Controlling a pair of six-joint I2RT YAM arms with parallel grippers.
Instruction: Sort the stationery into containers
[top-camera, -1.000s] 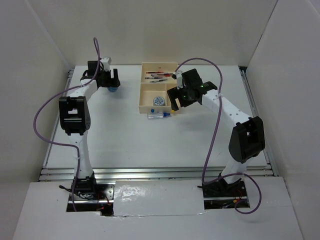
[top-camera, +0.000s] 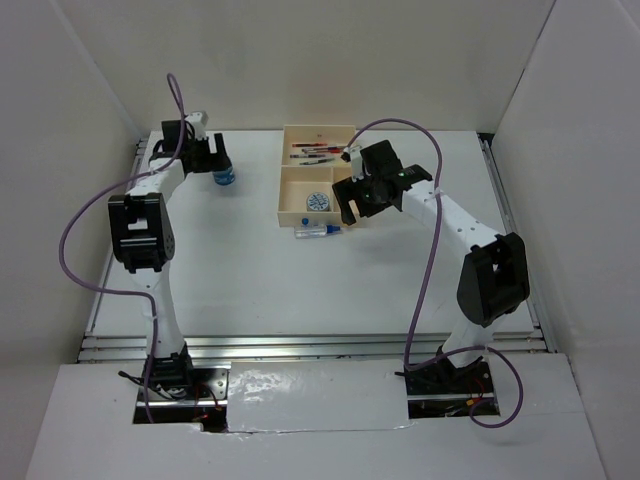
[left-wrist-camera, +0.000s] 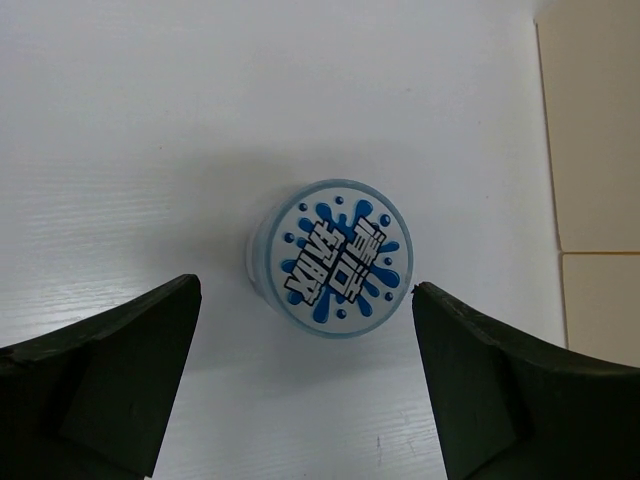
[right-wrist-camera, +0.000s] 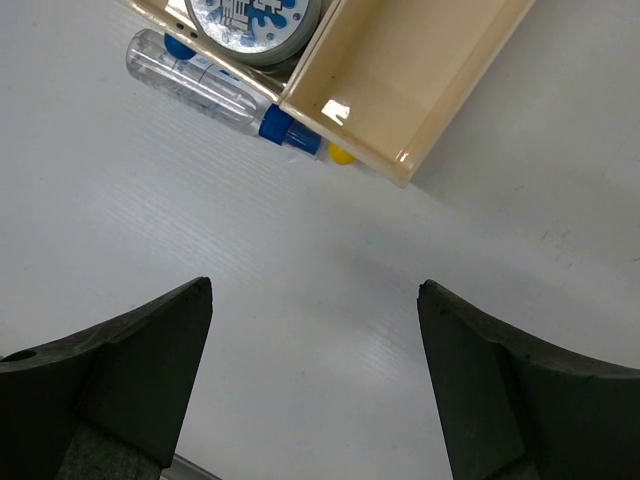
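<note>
A round tub with a blue-splashed lid (left-wrist-camera: 340, 262) stands upright on the table at the back left. My left gripper (top-camera: 215, 150) is open above it; in the left wrist view the lid shows between the fingertips, with space at both sides. The cream divided box (top-camera: 281, 185) holds several pens (top-camera: 318, 152) in its back compartment and another tub (top-camera: 318, 202) in the front left one. Along the box's front side lies a clear bottle with a blue cap (right-wrist-camera: 205, 92). My right gripper (top-camera: 351, 208) stands open and empty over the box's front right part.
Small blue (right-wrist-camera: 178, 47) and yellow (right-wrist-camera: 341, 154) items are partly hidden by the box's front wall. In the right wrist view the front right compartment (right-wrist-camera: 400, 65) looks empty. The front and middle of the table (top-camera: 270, 275) are clear.
My left gripper has moved slightly left. The right arm has barely moved. Tub, box and bottle stay where they were.
</note>
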